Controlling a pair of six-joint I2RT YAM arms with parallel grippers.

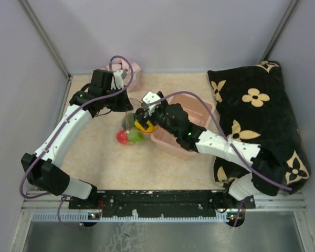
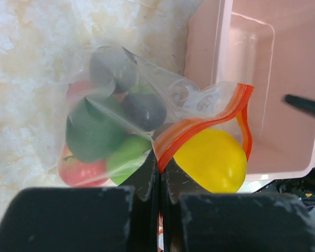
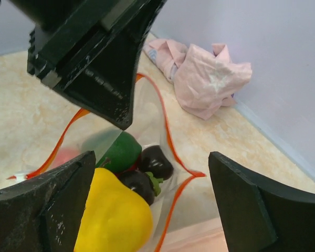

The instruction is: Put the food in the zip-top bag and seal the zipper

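A clear zip bag with orange edges holds several foods, including green, red and dark ones. My left gripper is shut on the bag's rim, holding it up. A large yellow food sits in the bag's mouth, seen in both wrist views. My right gripper is open over the bag, with the yellow food low between and below its fingers. In the top view the bag is partly hidden under both arms.
A pink bin stands right of the bag and looks empty. A crumpled pink cloth lies at the back. A black flowered cushion fills the right side; bare table lies front left.
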